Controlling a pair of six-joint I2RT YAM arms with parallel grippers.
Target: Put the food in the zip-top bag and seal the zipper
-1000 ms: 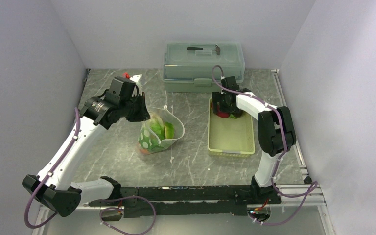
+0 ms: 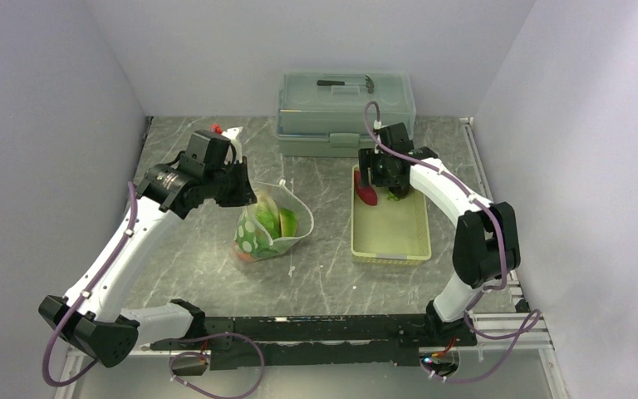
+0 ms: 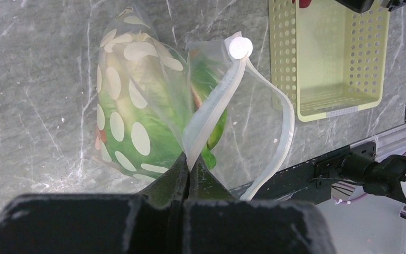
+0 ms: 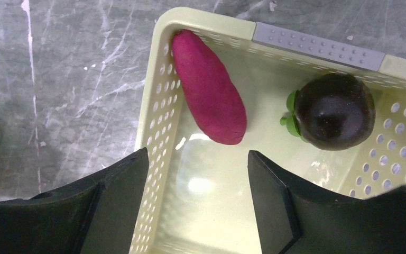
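The zip top bag [image 2: 270, 233] stands open with green food inside. My left gripper is shut at the bag's rim, pinching the zipper edge [image 3: 214, 100]. In the yellow basket [image 2: 389, 249], a purple sweet potato [image 4: 209, 87] lies along a corner, and a dark eggplant [image 4: 333, 111] with a green cap lies beside it. My right gripper hangs over the basket, open, with nothing between its fingers.
A teal lidded box [image 2: 345, 116] with a dark tool on top stands at the back. Bare counter [image 2: 328, 291] lies between and in front of bag and basket. Walls enclose the sides and back.
The right arm has shifted up from the food in the basket, uncovering more of the sweet potato. The left arm and bag look unchanged.
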